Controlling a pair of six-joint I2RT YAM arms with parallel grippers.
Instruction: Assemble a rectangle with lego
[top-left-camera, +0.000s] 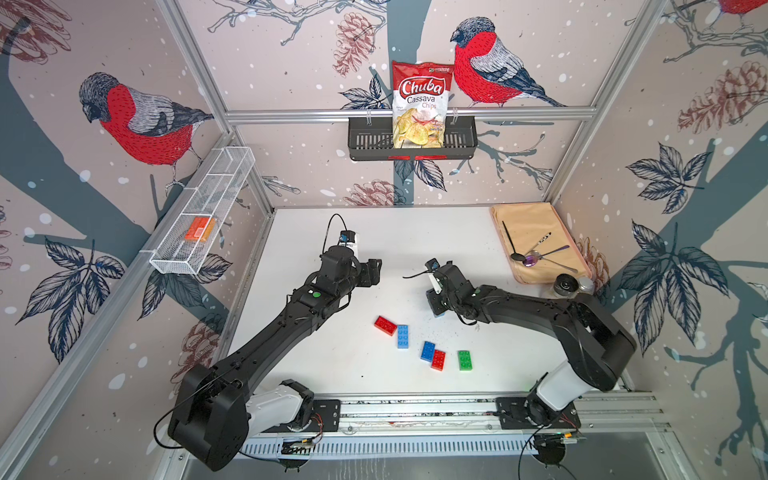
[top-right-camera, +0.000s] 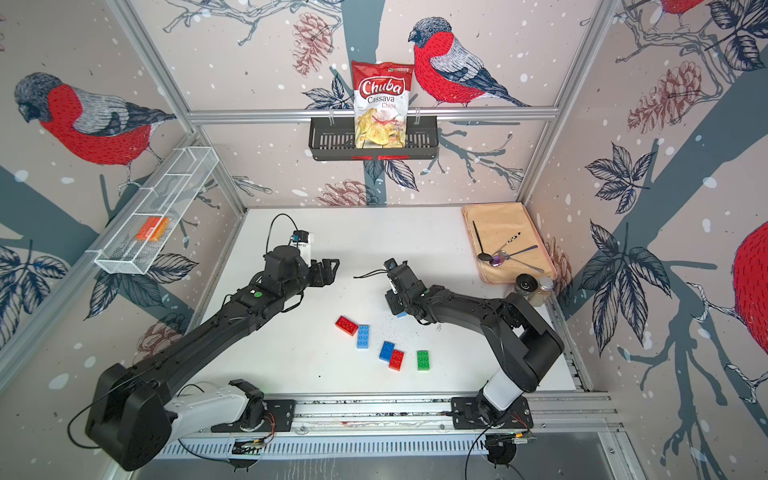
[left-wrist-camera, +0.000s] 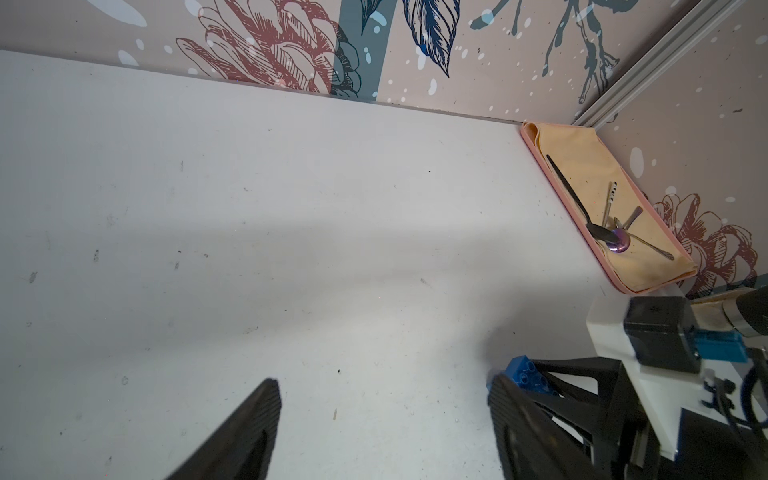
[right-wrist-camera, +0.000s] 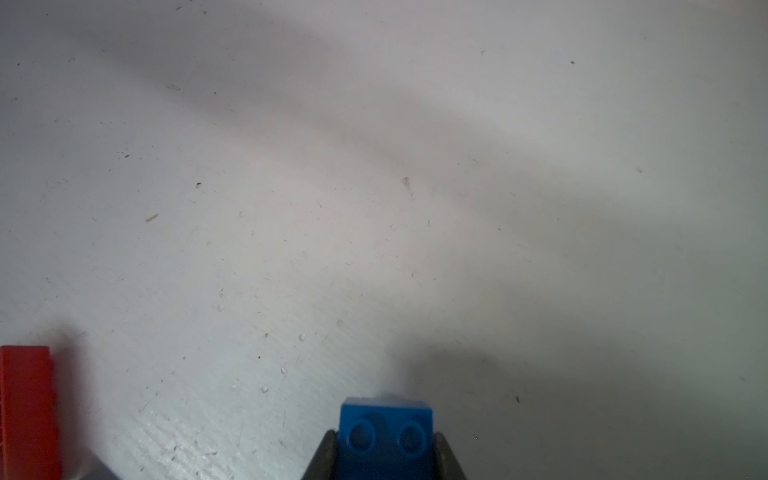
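Observation:
A blue brick (right-wrist-camera: 385, 424) sits between the fingers of my right gripper, which is shut on it low over the table, right of centre. My left gripper (top-left-camera: 369, 272) is open and empty above the table at centre left. Toward the front lie a red brick (top-left-camera: 385, 325), a light blue brick (top-left-camera: 402, 337), a blue brick (top-left-camera: 428, 350) touching another red brick (top-left-camera: 438, 360), and a green brick (top-left-camera: 465, 360). The right wrist view shows a red brick (right-wrist-camera: 27, 408) at its left edge.
A tray (top-left-camera: 520, 232) with spoons stands at the back right, with dark jars (top-left-camera: 565, 284) in front of it. A wire basket (top-left-camera: 172, 264) hangs on the left wall, and a shelf (top-left-camera: 372, 148) with chips on the back wall. The back middle of the table is clear.

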